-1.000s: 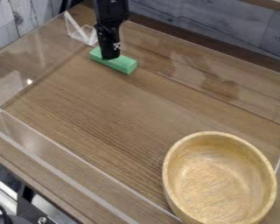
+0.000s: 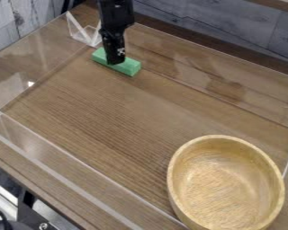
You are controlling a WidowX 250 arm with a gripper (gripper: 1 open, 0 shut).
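A black gripper (image 2: 116, 51) reaches down from the top centre over a green block (image 2: 125, 66) lying on the wooden floor of the workspace. The fingertips are at the block's middle, touching or just above it.
A large beige round bowl (image 2: 225, 180) stands at the lower right. Clear plastic (image 2: 84, 29) shows at the upper left beside the arm. The middle and back right of the wooden surface (image 2: 134, 126) are clear, bounded by grey walls at the back.
The gripper has shifted very slightly down. The block and bowl look unmoved.
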